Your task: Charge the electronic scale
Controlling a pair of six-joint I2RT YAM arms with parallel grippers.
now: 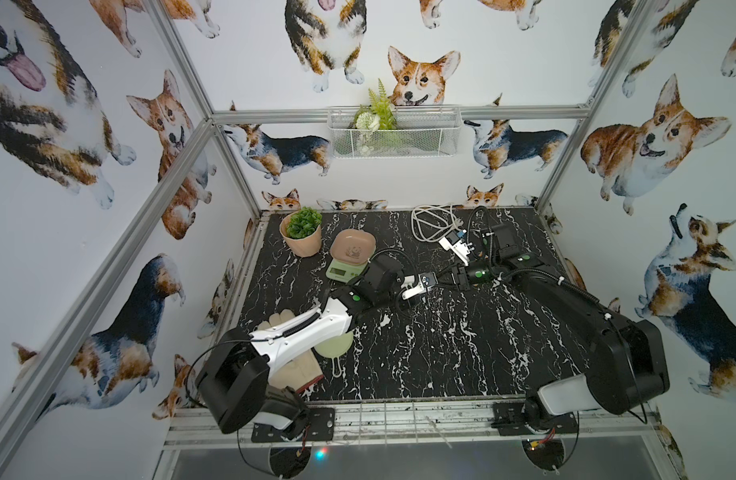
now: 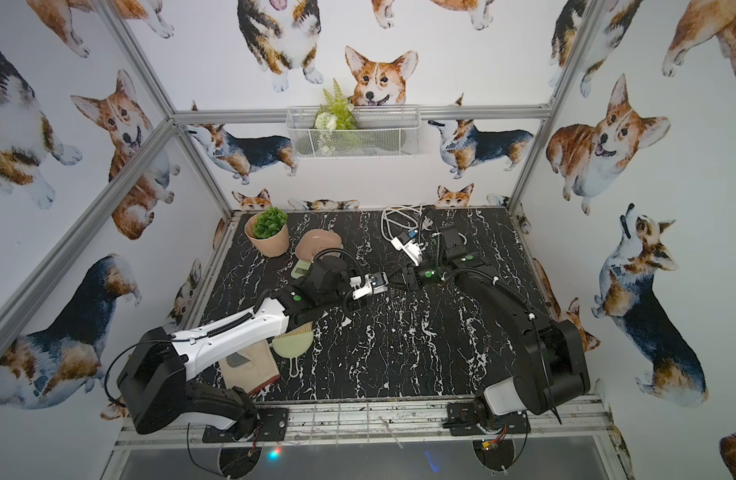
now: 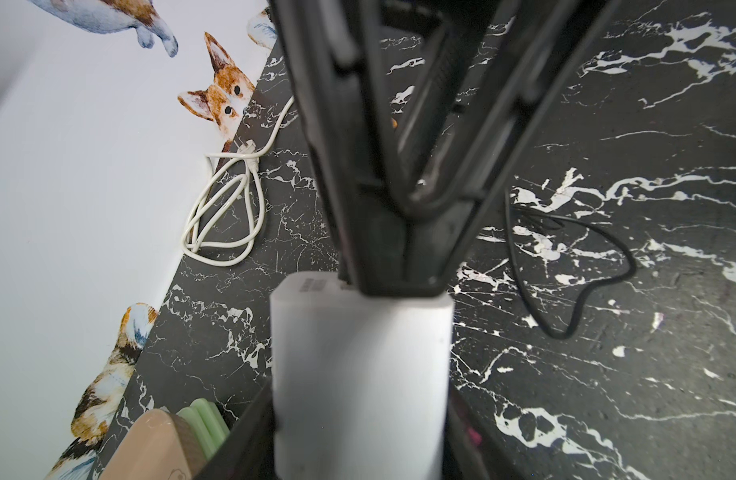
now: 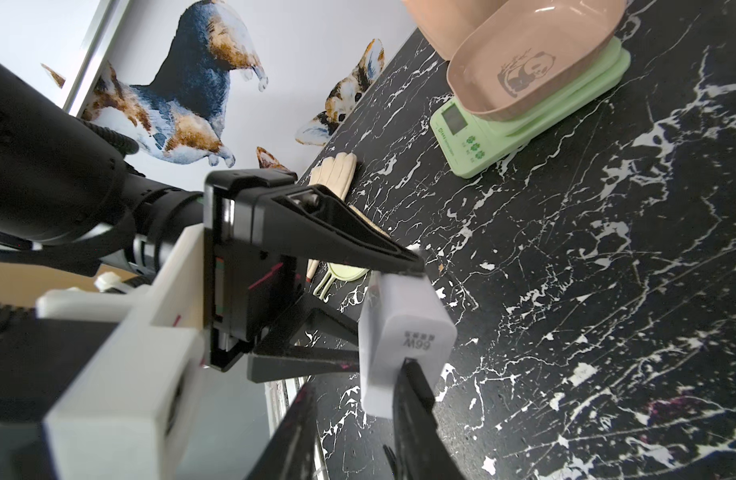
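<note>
A white charger block marked 66W is clamped in my left gripper, held above the table near its middle; it also fills the lower middle of the left wrist view. My right gripper faces it from the right, fingers apart, just beside the block; a black lead at the block's lower face runs toward it. The green electronic scale [image 4: 480,152], with a pink panda tray [image 4: 536,56] on it, sits at the back left of the table.
A potted plant [image 1: 301,235] stands at the back left. A coiled white cable [image 3: 216,216] lies at the back right. Gloves [image 1: 292,364] and a pale green item [image 1: 334,345] lie front left. The front right is clear.
</note>
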